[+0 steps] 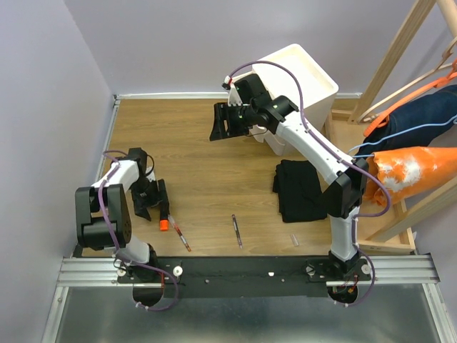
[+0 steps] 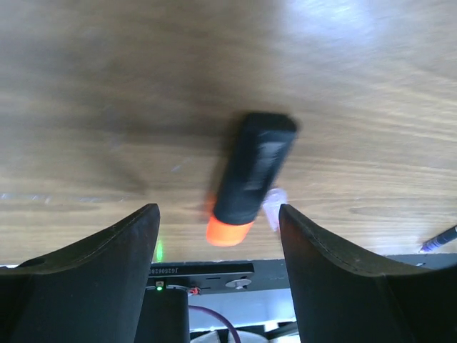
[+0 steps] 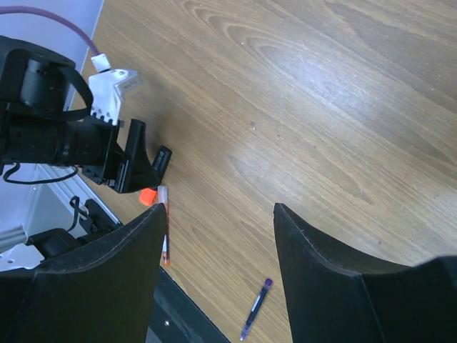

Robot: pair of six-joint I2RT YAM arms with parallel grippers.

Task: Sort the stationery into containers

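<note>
A black marker with an orange end [image 2: 251, 171] lies on the table under my left gripper, which is open around empty space above it. A red-and-clear pen [image 1: 180, 235] lies just right of the marker, and a dark pen [image 1: 237, 231] lies near the front middle. My right gripper hangs open over the back middle, beside the white drawer container [image 1: 293, 78], with bare table beneath it. A small clear item [image 1: 294, 240] lies at the front right.
Folded black cloth [image 1: 300, 193] lies right of centre. A wooden rack with hangers, orange fabric [image 1: 407, 171] and dark clothing stands at the right. The middle of the table is clear; walls border the left and back.
</note>
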